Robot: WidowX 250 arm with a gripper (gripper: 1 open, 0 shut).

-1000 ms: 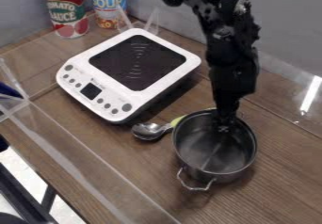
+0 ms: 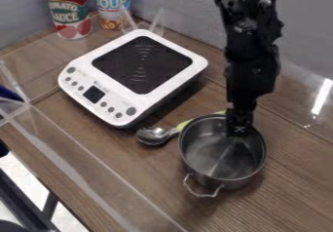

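A steel pot (image 2: 219, 163) with wire handles stands on the wooden counter at the lower right. My black gripper (image 2: 240, 127) reaches down from the top to the pot's back part; its fingertips are dark against the pot, and whether they are open or shut is unclear. A spoon (image 2: 154, 135) with a yellow handle lies left of the pot, its handle end partly hidden behind it. A white induction cooker (image 2: 112, 99) with a black top sits left of the arm.
Tomato sauce (image 2: 69, 12) and alphabet soup (image 2: 112, 4) cans stand at the back left. Bare counter (image 2: 78, 163) lies at the front left. A wall runs behind at the right.
My arm and gripper have shifted slightly to the right over the last second. The pot, spoon and cooker look unmoved.
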